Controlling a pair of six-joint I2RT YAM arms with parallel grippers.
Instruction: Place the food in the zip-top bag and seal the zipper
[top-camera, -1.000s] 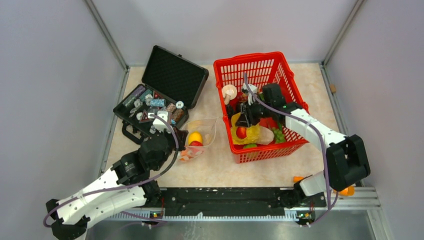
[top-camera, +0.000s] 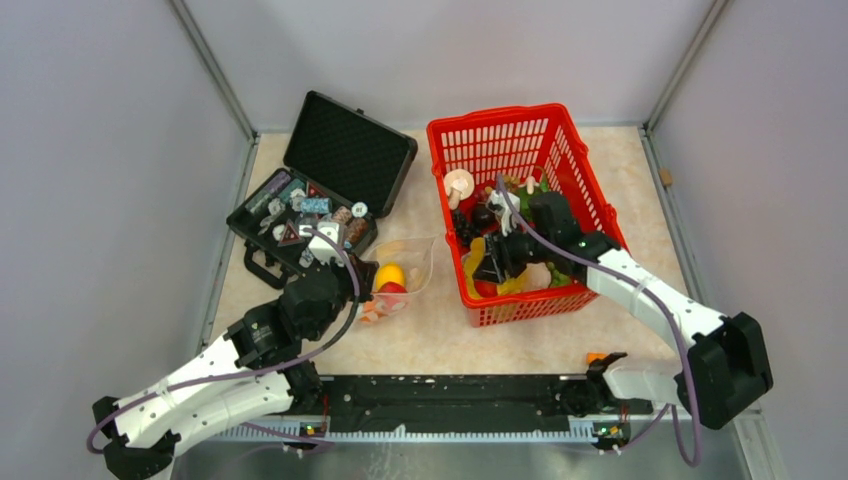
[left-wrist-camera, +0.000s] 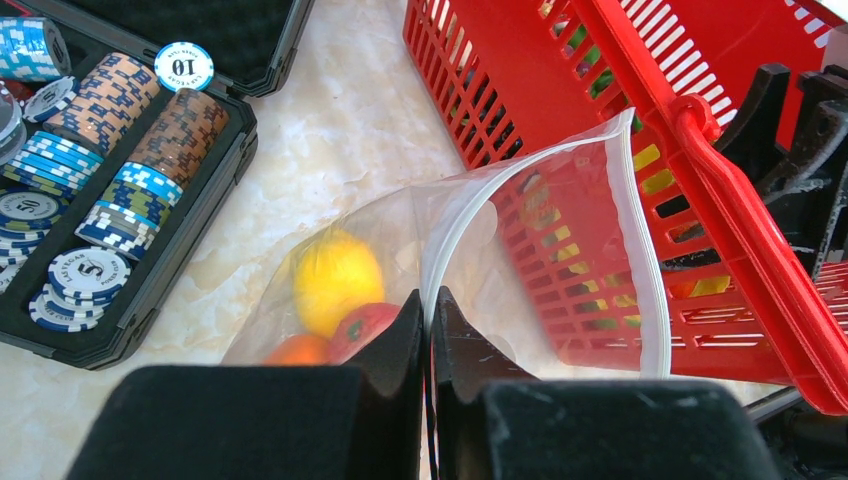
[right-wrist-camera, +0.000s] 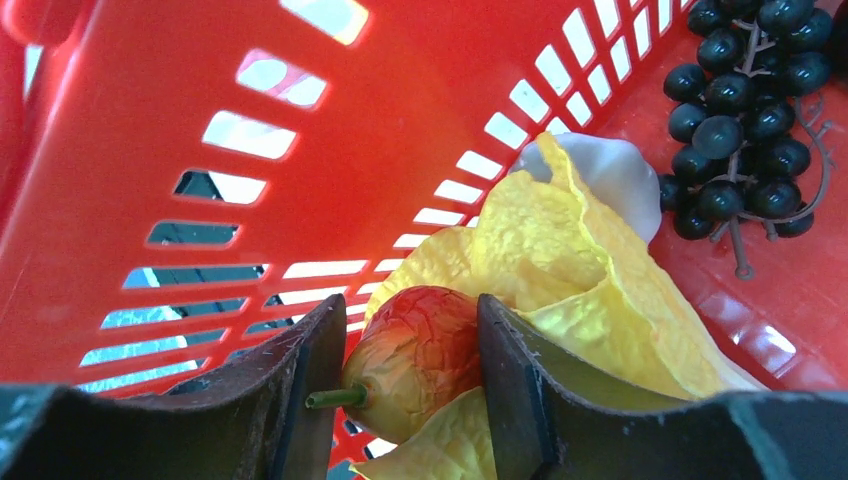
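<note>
The clear zip top bag lies with its white-edged mouth spread wide. Inside it show a yellow fruit, a red one and something orange. My left gripper is shut on the bag's rim. Down in the red basket, the fingers of my right gripper stand on either side of a red-yellow fruit with a green stem. They look close to its sides; whether they press on it, I cannot tell.
Yellow leaf-like pieces surround the fruit, and dark grapes lie farther along the basket floor. An open black case of poker chips sits behind the bag. Bare tabletop shows in front of the basket.
My right gripper has moved slightly toward the front of the basket, over the red fruit and yellow pieces. The left arm and bag look almost unmoved.
</note>
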